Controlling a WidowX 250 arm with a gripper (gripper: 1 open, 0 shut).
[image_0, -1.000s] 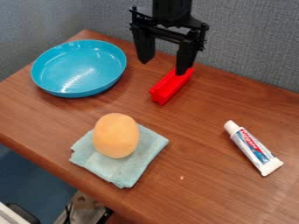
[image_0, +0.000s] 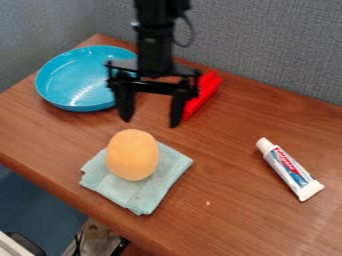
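My black gripper (image_0: 151, 113) hangs open above the middle of the wooden table, its fingers spread, just behind an orange rounded object (image_0: 132, 154) that rests on a folded light blue cloth (image_0: 175, 175). A red bar (image_0: 205, 94) lies behind the gripper, partly hidden by it. A blue plate (image_0: 70, 78) is at the back left, its right part partly covered by the arm.
A toothpaste tube (image_0: 289, 169) lies at the right of the table (image_0: 241, 220). Grey partitions line the back. The right front and centre right of the table are clear.
The gripper has come down and forward to the left, from above the red bar towards the orange object. The objects on the table are where they were.
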